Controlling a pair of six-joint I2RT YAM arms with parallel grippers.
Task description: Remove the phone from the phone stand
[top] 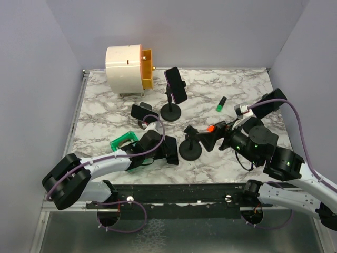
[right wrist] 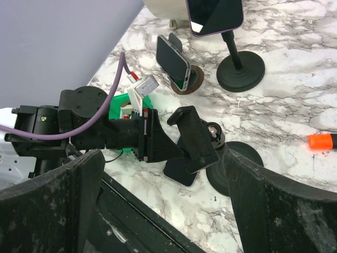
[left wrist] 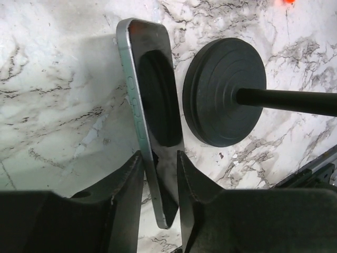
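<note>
The phone (left wrist: pixel 152 79), silver-edged with a dark glossy screen, leans over on the marble table beside the round black base of the phone stand (left wrist: pixel 226 89). Around its near part, the fingers of my left gripper are parted, with gaps showing. Whether one finger still touches its edge, I cannot tell. In the top view the phone (top: pixel 172 150) is just left of the stand, whose clamp (right wrist: pixel 195 138) holds nothing. My right gripper is wide open and empty, up above the table to the right of the stand.
A second phone on a tall stand (top: pixel 170 112) and another on a low holder (top: pixel 144 112) stand behind. A green holder (top: pixel 124 139) lies left, partly behind the left arm. An orange marker (right wrist: pixel 321 141) and a green-tipped one (top: pixel 221 104) lie right.
</note>
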